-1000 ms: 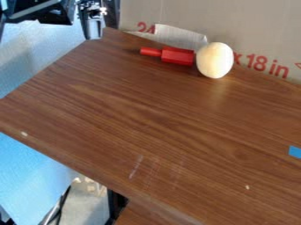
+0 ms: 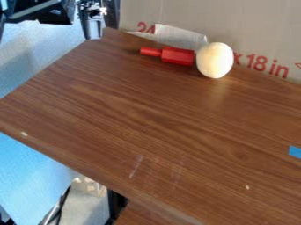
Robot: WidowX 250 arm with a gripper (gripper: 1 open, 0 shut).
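A red cylindrical object with a thinner handle (image 2: 177, 56) lies on its side near the back of the wooden table (image 2: 141, 132). Right beside it, on its right, sits a white egg-shaped object (image 2: 216, 60). Part of the black and silver robot arm shows at the top left, above and beyond the table's back left corner, with a metal end piece (image 2: 91, 19) partly cut off by the frame's edge; whether its fingers are open or shut is unclear.
A cardboard panel (image 2: 262, 31) with red printing borders the back of the table. A small blue tape piece (image 2: 295, 151) is at the right edge. The middle and front of the tabletop are clear.
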